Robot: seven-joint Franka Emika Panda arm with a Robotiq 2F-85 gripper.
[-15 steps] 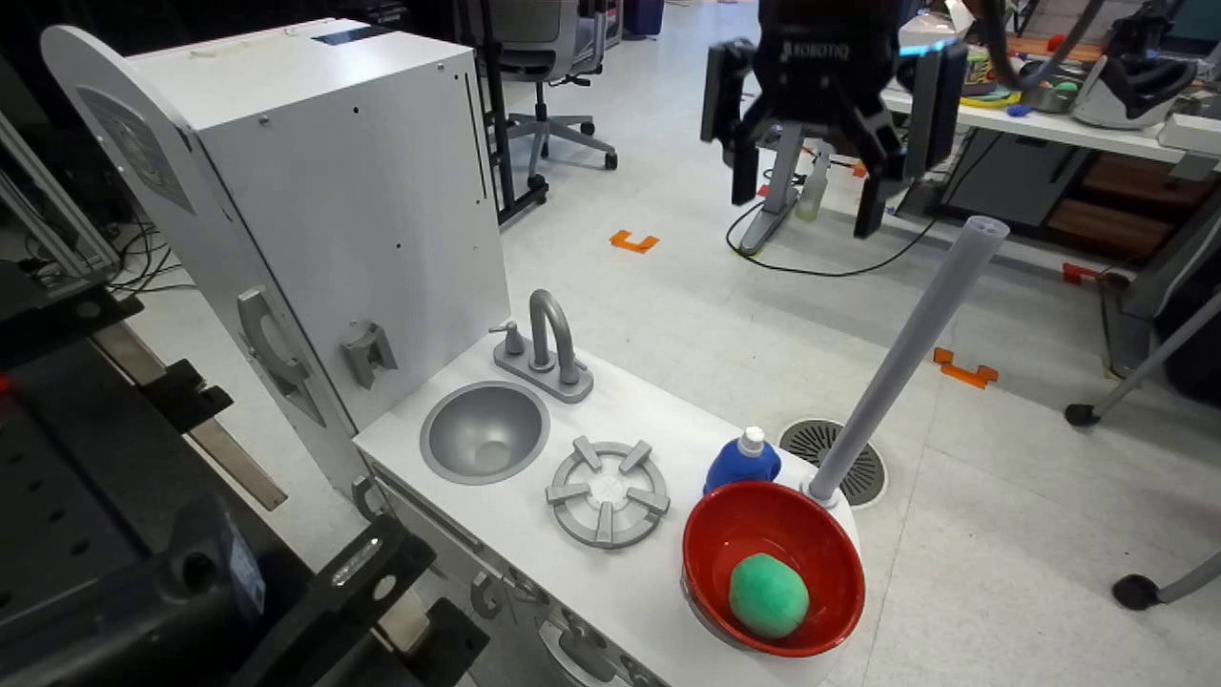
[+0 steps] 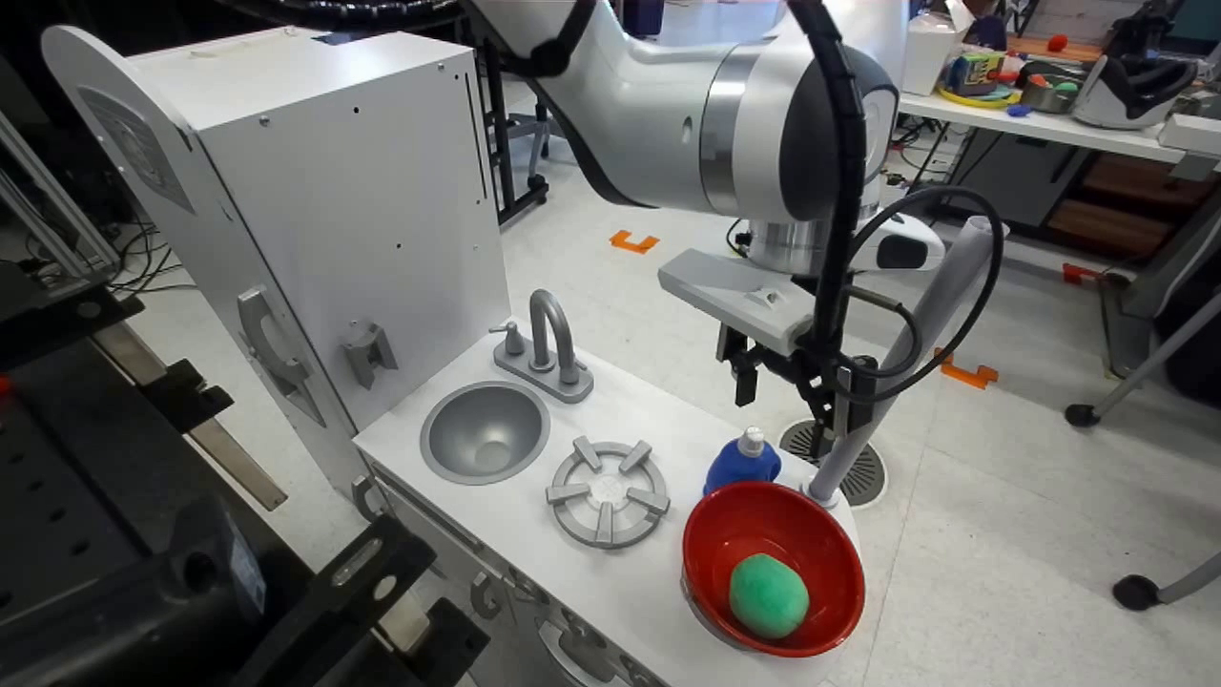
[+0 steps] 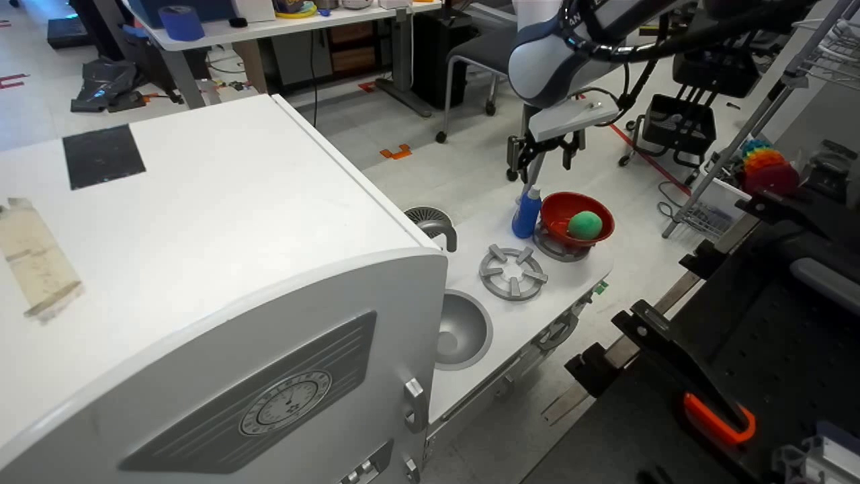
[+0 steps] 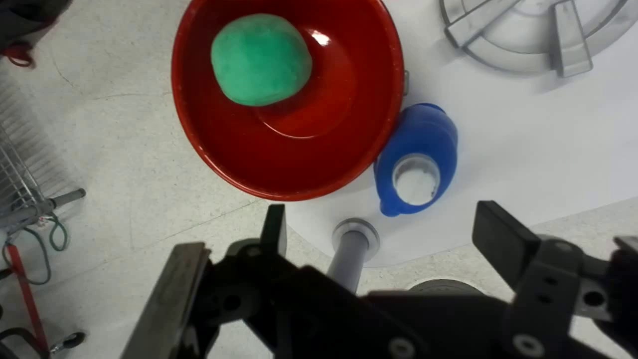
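Note:
My gripper is open with nothing between its fingers, held in the air above the counter's far end. In the wrist view, a blue bottle with a white cap (image 4: 423, 152) stands below and just beyond the gap between the fingertips. Beside the bottle is a red bowl (image 4: 353, 137), very close to it or touching. A green rounded object (image 4: 261, 60) lies inside that bowl. From the first exterior view, the bottle (image 2: 741, 462) is behind the bowl (image 2: 841, 561), with the gripper (image 2: 783, 401) above and behind both.
A grey upright pole (image 2: 858, 441) rises at the counter's corner, close to the gripper. The burner ring (image 2: 607, 492), sink (image 2: 486, 431) and faucet (image 2: 549, 343) line the counter toward the tall white cabinet (image 2: 355, 206). White counter around the burner is bare.
The gripper has come down from high at the top of the first exterior view to above the bottle and bowl, its arm now showing. Bottle, bowl and green object have stayed put.

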